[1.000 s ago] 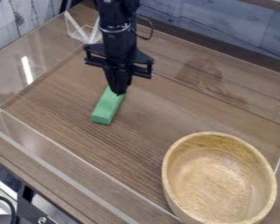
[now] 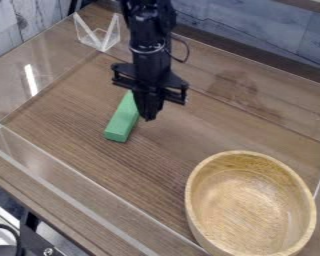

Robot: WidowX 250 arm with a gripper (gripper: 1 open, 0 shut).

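Note:
The black robot gripper (image 2: 147, 96) hangs from the top centre of the camera view, low over a green rectangular block (image 2: 120, 123) lying on the wooden table (image 2: 83, 160). The gripper's lower part covers the far end of the block. Whether the fingers are open or shut, and whether they touch the block, I cannot tell.
A large beige round bowl (image 2: 250, 210) sits at the front right. Pale walls edge the table at the back and left. The middle and left of the table are clear except for the green block and a small white wire-like frame at the back left. A black cable lies at the lower left corner.
The gripper has shifted slightly to the right and down over the last second. The green block and bowl look unmoved.

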